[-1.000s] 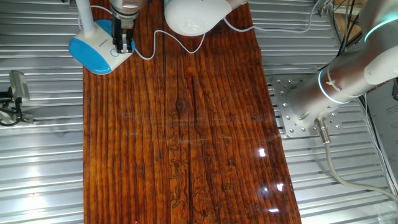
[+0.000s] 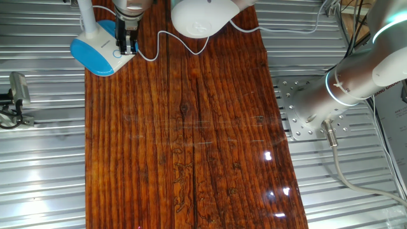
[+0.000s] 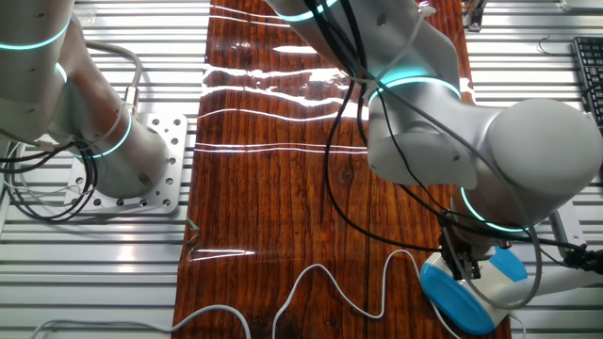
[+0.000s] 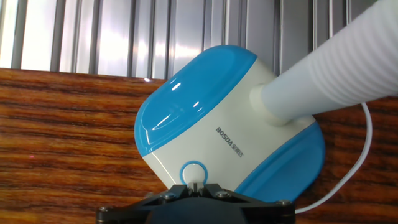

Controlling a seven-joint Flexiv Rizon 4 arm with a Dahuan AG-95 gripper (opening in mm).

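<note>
A blue-and-white lamp base [image 4: 214, 134] marked BOSDA rests at the table's edge, with a ribbed white neck [image 4: 336, 59] rising from it. On its white middle band is a round button ringed in blue [image 4: 194, 173]. My gripper is shut, its dark fingertips together at the button's lower edge in the wrist view, with nothing visible between them. In exterior view 1 the gripper [image 2: 128, 51] points down over the lamp base [image 2: 95, 54]. Whether the tips touch the button cannot be made out. Exterior view 2 shows the base [image 3: 457, 294] partly covered by the arm.
A white cable [image 2: 184, 43] curves over the wooden table [image 2: 191, 140] beside the lamp. The rest of the tabletop is clear. My arm's base [image 2: 318, 105] stands on the metal slats to the right, and a small metal fixture [image 2: 18, 95] is at the left.
The arm's white link has shifted very slightly right in exterior view 1. The gripper stays over the lamp base, and the lamp has not visibly moved.
</note>
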